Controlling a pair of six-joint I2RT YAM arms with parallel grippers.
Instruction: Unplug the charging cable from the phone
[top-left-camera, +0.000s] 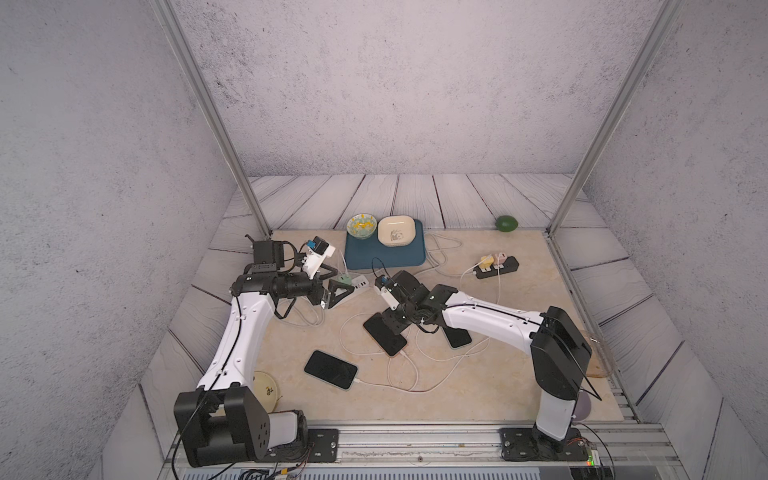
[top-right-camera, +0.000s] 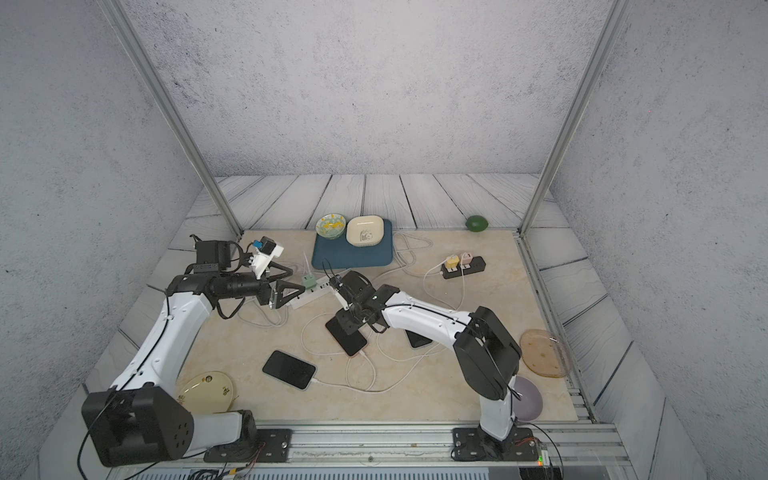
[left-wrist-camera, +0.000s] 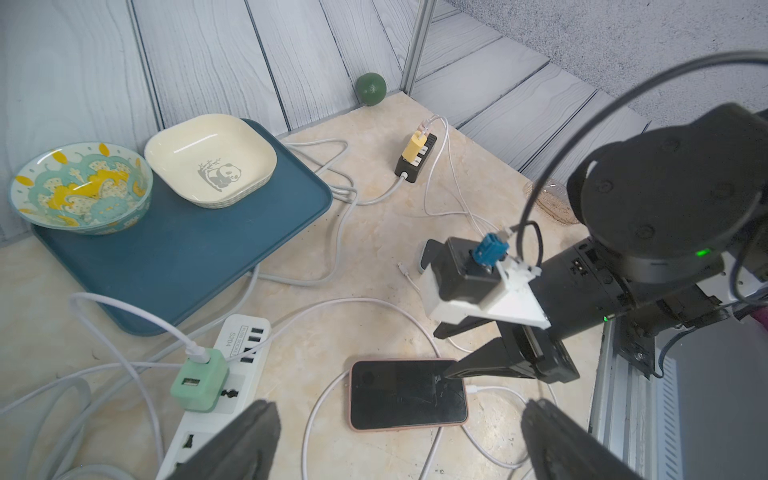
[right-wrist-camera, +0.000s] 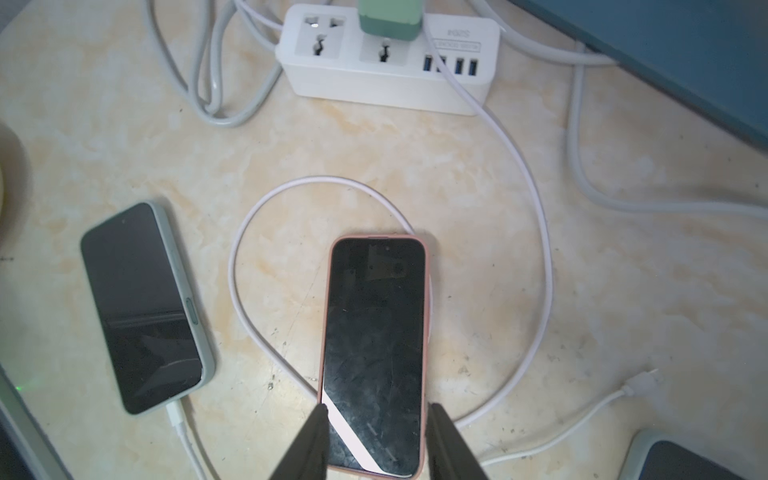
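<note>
A pink-framed phone (right-wrist-camera: 372, 336) with a dark screen sits between the fingers of my right gripper, which is shut on its long sides. In the left wrist view a white charging plug (left-wrist-camera: 472, 389) shows at the phone's near end, its cable trailing across the table. Whether the phone touches the table I cannot tell. My left gripper (top-left-camera: 342, 281) stands open near the white power strip (top-left-camera: 360, 283), holding nothing.
A second phone (top-left-camera: 330, 369) with a cable plugged in lies front left. A third phone (top-left-camera: 457, 337) is partly behind my right arm, a loose plug (right-wrist-camera: 640, 382) nearby. A blue tray (top-left-camera: 384, 256) with two bowls and a black power strip (top-left-camera: 497, 269) lie farther back.
</note>
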